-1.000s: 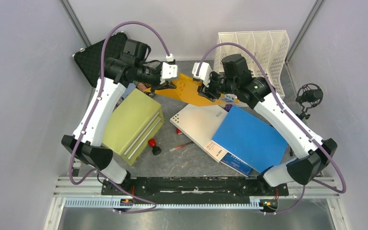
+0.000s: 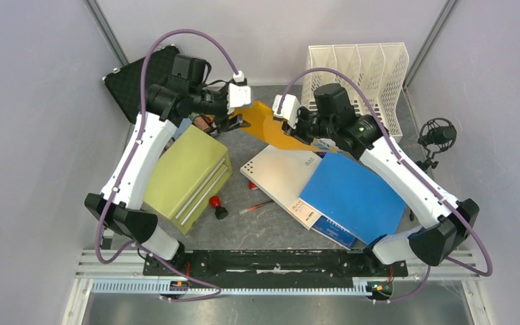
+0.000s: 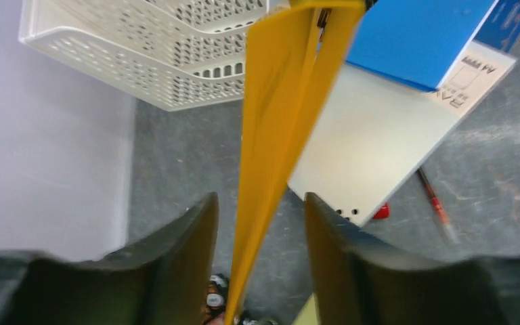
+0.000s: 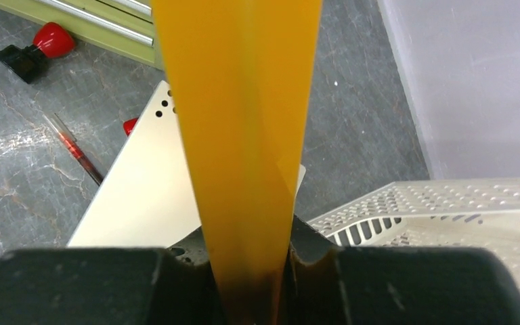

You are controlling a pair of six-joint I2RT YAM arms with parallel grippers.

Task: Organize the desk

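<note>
A yellow folder [image 2: 268,128] hangs in the air between my grippers. My right gripper is shut on it, the folder filling the space between the fingers. My left gripper is part open around the folder's other end, its blurred fingers on either side and apparently apart from it. Below lie a white folder [image 2: 277,176], a blue folder [image 2: 352,196], a red-and-black object [image 4: 51,42] and a pen [image 4: 74,150].
A green drawer box [image 2: 179,172] sits at the left, a black case [image 2: 125,84] behind it. A white file rack [image 2: 355,68] stands back right, a black mesh object [image 2: 437,139] at the right. Some bare floor shows in the middle.
My left gripper has shifted slightly back and up in the top view, and the yellow folder's left end has moved slightly right. My right gripper has moved slightly.
</note>
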